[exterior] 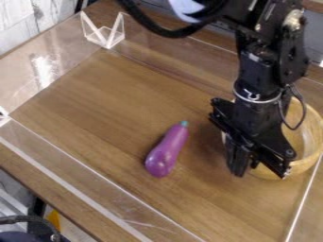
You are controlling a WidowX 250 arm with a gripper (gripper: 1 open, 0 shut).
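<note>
My gripper (237, 156) is low at the right, over the near-left part of a tan wooden bowl (304, 142), which it mostly hides. Its fingertips look shut, with nothing visible between them. A purple eggplant toy (164, 153) with a teal tip lies on the wooden table, apart from the gripper and to its left.
The wooden table (94, 113) is clear on the left and at the front. A clear plastic piece (104, 30) stands at the back left. Dark cables show at the lower left corner, off the table.
</note>
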